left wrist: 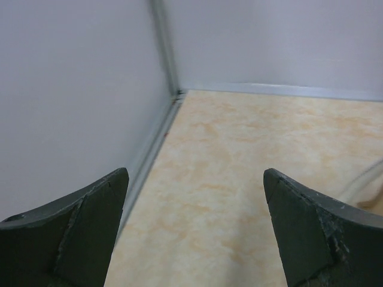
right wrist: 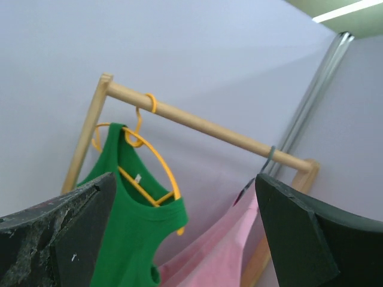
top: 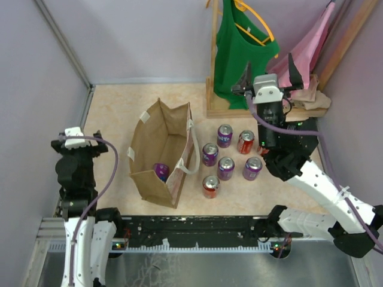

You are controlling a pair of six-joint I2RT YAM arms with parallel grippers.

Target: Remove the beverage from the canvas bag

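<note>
A brown canvas bag (top: pixel 170 128) with a white handle lies open at the left middle of the table in the top view. One purple can (top: pixel 161 171) is inside it, near its front end. To the right of the bag several cans stand on the table, among them a purple can (top: pixel 225 168), a red can (top: pixel 245 142) and a red can (top: pixel 210 186). My right gripper (top: pixel 267 78) is raised above the back right, open and empty. Left of the bag, my left gripper is open too, with only bare table between its fingers.
Behind the cans stands a wooden rack (top: pixel 213 106) with a green top (top: pixel 239 57) and a pink garment (top: pixel 302 51); beige cloth (top: pixel 308 95) lies on its base. Walls close in both sides. Table (top: pixel 114 119) left of the bag is clear.
</note>
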